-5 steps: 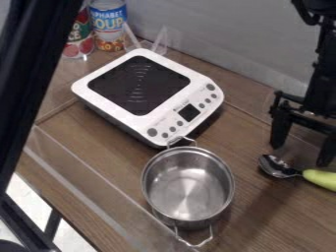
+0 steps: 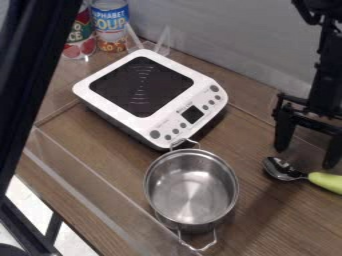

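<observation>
At the right edge my gripper (image 2: 306,147) is open, its two dark fingers apart just above a spoon (image 2: 282,169) with a yellow-green handle lying on the wooden counter. A steel pot (image 2: 191,188) with two handles stands in the lower middle. Behind it, at the upper left, is a white portable induction cooktop (image 2: 151,96) with a black top and buttons.
Two cans, one labelled Alphabet Soup (image 2: 110,22) and a red one (image 2: 78,30), stand at the back left. A grey wall runs along the back. The wooden counter (image 2: 94,160) is bare left of the pot, with a dark frame along the left edge.
</observation>
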